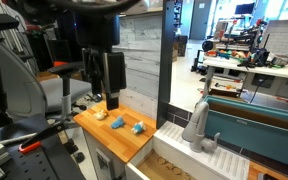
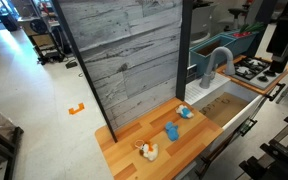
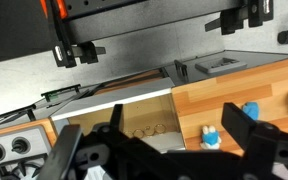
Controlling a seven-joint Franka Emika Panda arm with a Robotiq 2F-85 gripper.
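Observation:
My gripper is open, its two fingers far apart at the bottom of the wrist view with part of the wooden counter visible between them. In exterior view 1 the dark gripper hangs in the air at the left, on the near side of the wooden counter point(image 1: 130, 139). On that counter lie a blue toy point(image 2: 171, 131), a blue-and-white toy point(image 2: 184, 111) and a white-and-orange toy point(image 2: 148, 151). Beside the wood, a white sink point(image 3: 149, 118) stands open with its light brown bottom showing; a few small gold rings can be made out in it.
A grey faucet point(image 1: 197, 122) rises beyond the sink, with a teal basin point(image 1: 254, 131) behind it. The stove point(image 2: 256, 70) with black burners sits farther along. A tall panel point(image 2: 134, 60) backs the counter. Chairs stand behind at the left of exterior view 1.

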